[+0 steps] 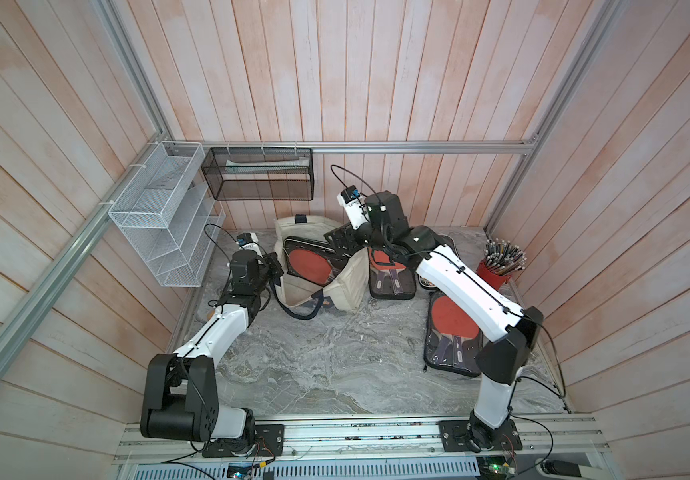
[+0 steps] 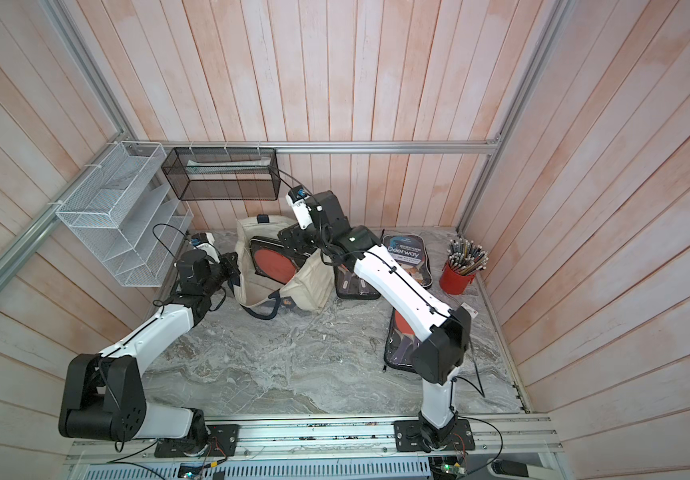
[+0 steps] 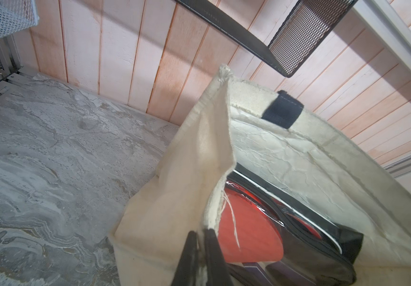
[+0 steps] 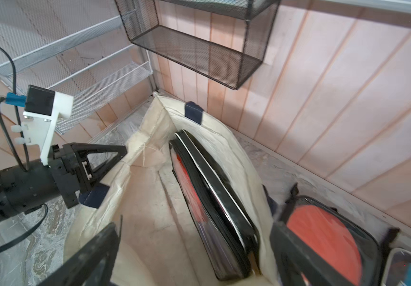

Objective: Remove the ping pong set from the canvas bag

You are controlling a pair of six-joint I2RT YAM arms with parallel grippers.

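Observation:
The cream canvas bag (image 1: pixel 347 288) stands open at the back left, its dark strap hanging over the front. Inside it lean black ping pong sets (image 4: pixel 210 200) in zipped cases, a red paddle showing through the front one. My left gripper is shut on the bag's left rim. Over the bag's right side hangs my right gripper, its fingers (image 4: pixel 91 252) wide apart with nothing between them. From the right wrist view the cases lie below and between those fingers, apart from them.
On the table right of the bag lie several ping pong sets: a paddle case (image 1: pixel 393 285) beside the bag, a Deerway case (image 2: pixel 407 254), and another paddle case (image 1: pixel 450 336) nearer the front. A red cup of pens (image 1: pixel 492 276) stands far right. A black mesh basket (image 1: pixel 258 174) hangs behind the bag.

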